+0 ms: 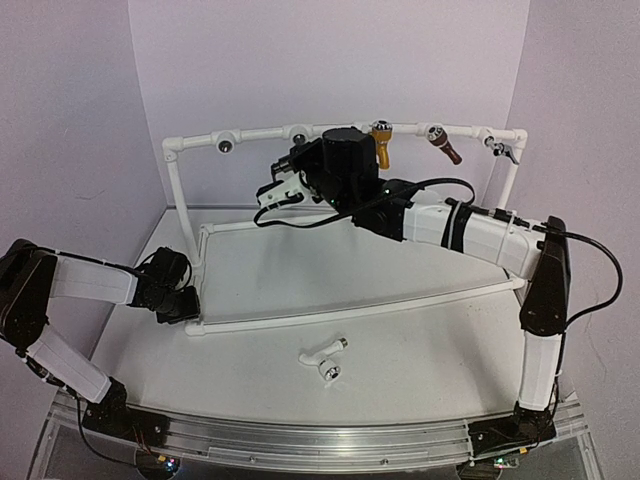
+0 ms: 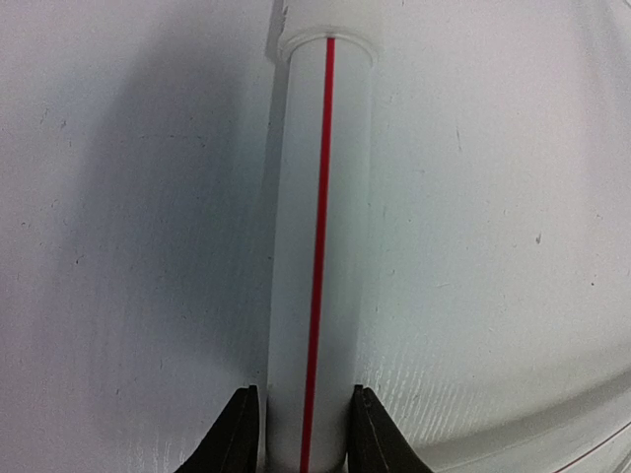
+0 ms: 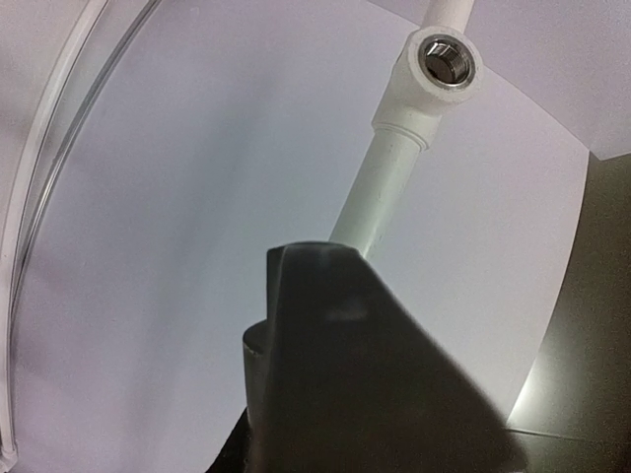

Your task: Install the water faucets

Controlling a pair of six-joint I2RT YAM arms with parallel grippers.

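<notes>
A dark grey faucet (image 3: 340,365) fills the lower middle of the right wrist view, close to the camera. My right gripper (image 1: 288,162) appears shut on it, near the top rail's second socket (image 1: 299,138); its fingers are mostly hidden. The first socket (image 1: 226,146) on the left is empty. A yellow faucet (image 1: 382,145), a brown faucet (image 1: 443,145) and a chrome faucet (image 1: 501,150) sit on the rail further right. On the table lies a white faucet (image 1: 325,361). My left gripper is shut on the frame's white side pipe (image 2: 320,217).
The white pipe frame (image 1: 350,312) stands on the table, its top rail (image 1: 262,134) running across the back. Open table lies around the white faucet. A metal rail (image 1: 320,442) borders the front. The right arm's cable (image 1: 600,245) loops out on the right.
</notes>
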